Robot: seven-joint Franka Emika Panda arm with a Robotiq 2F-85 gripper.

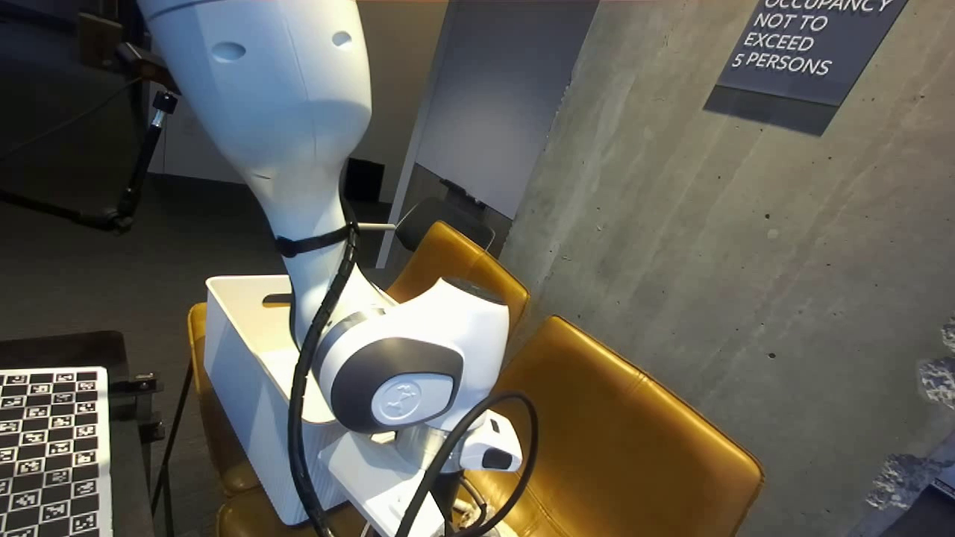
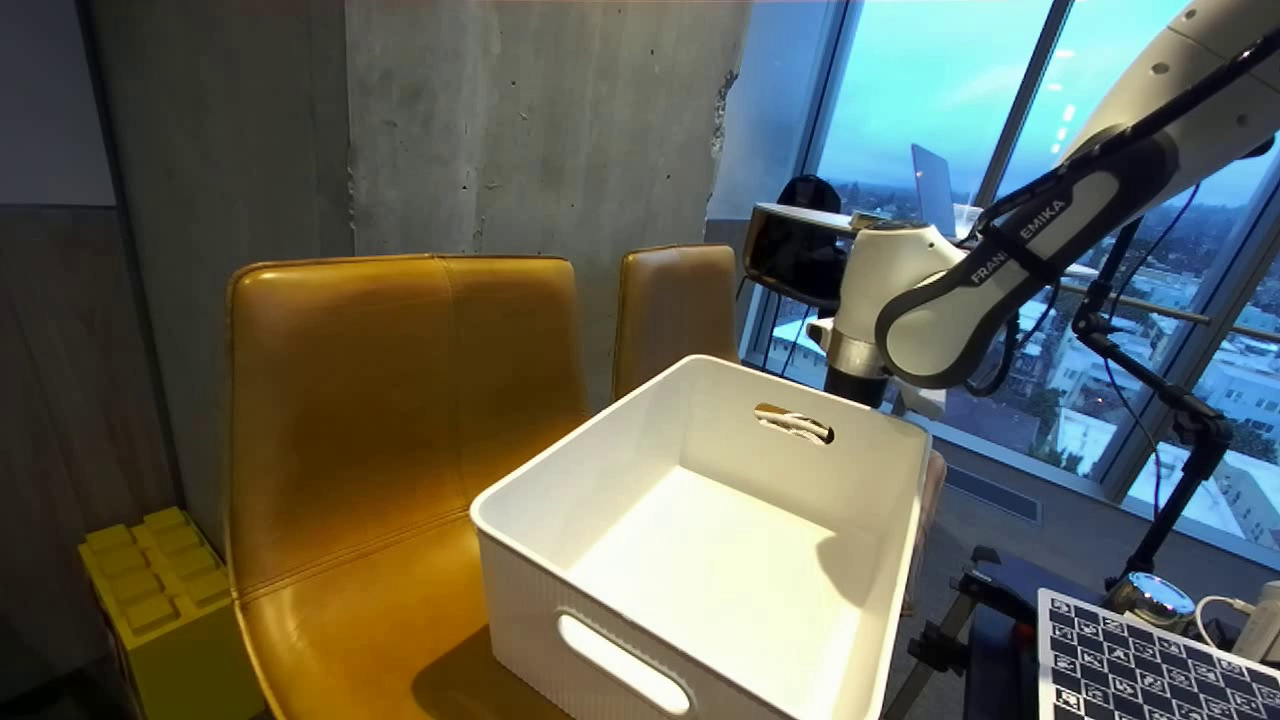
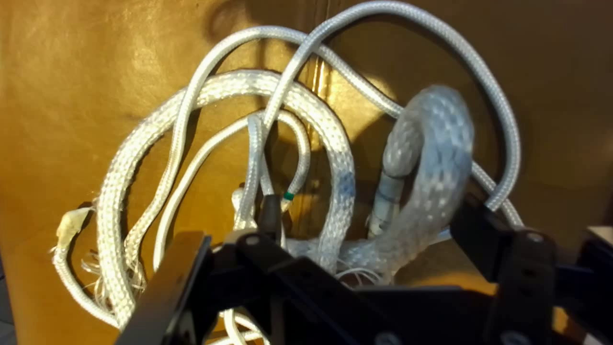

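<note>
Braided white ropes [image 3: 339,178] lie in loose coils on the tan leather chair seat [image 3: 69,126], filling much of the wrist view. My gripper is down at the ropes, its black fingers [image 3: 478,238] apart on either side. A thick bluish-white loop of rope [image 3: 442,155] rises between them, nearer the camera than the rest. Thinner strands pass by the left finger. The fingers stand open, and I cannot tell whether any rope touches them. The fingertips are hidden in both exterior views.
An empty white bin [image 2: 720,528] with handle slots stands on the neighbouring chair, right beside the arm. Tan chair backs [image 1: 627,429] rise behind, near a concrete wall [image 1: 761,224]. A checkered marker board [image 1: 54,456] lies on a dark stand at the left.
</note>
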